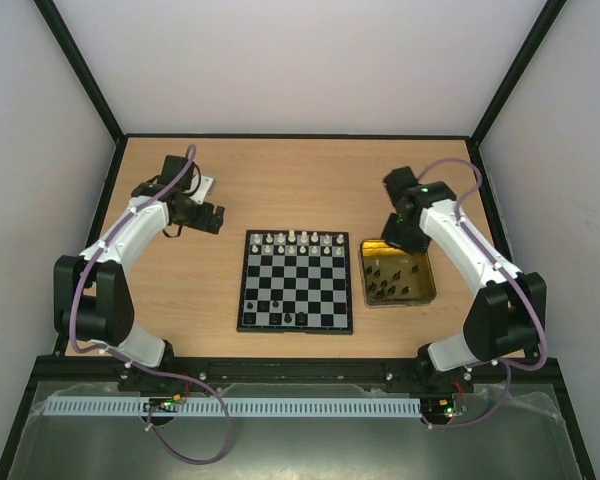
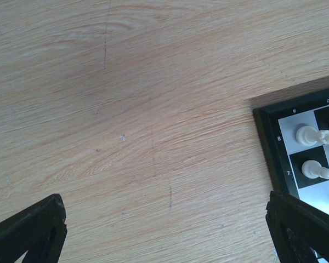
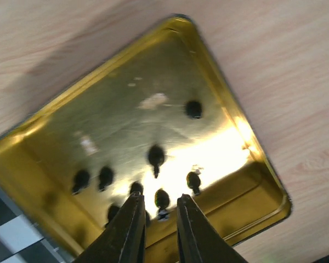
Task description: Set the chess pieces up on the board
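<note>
The chessboard [image 1: 295, 282] lies mid-table. White pieces [image 1: 297, 243] stand in two rows along its far side. Several black pieces [image 1: 288, 319] occupy its near left part. More black pieces [image 3: 156, 155] are in a gold tray [image 1: 400, 303] right of the board, mostly towards one side, with one [image 3: 193, 109] apart from the group. Over the tray's far end hovers my right gripper, shut to a narrow gap with no piece held; some pieces are partly hidden behind its fingers. My left gripper is wide open and empty, left of the board.
Bare wooden table [image 1: 310, 180] stretches behind the board and between the board and the left arm. The tray has raised walls and sits close to the board's right edge. A white object [image 1: 203, 187] shows beside the left arm.
</note>
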